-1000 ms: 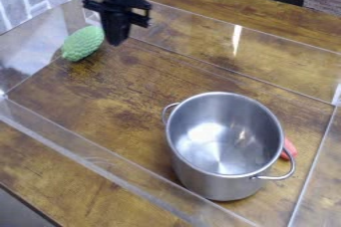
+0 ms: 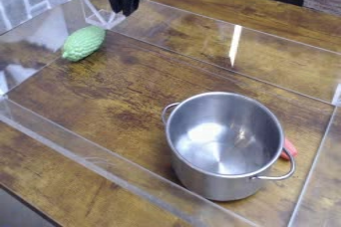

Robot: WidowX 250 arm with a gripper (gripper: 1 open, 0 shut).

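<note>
My black gripper is at the top of the view, cut off by the frame edge, above and behind a green bumpy vegetable lying on the wooden surface at the upper left. I cannot tell whether its fingers are open or shut. A steel pot with two side handles stands empty at the lower right.
A red object lies partly hidden behind the pot's right side. Clear plastic walls border the wooden work area. The middle of the wooden surface is bare.
My gripper has risen toward the top edge of the view, away from the green vegetable. The vegetable and pot look unmoved.
</note>
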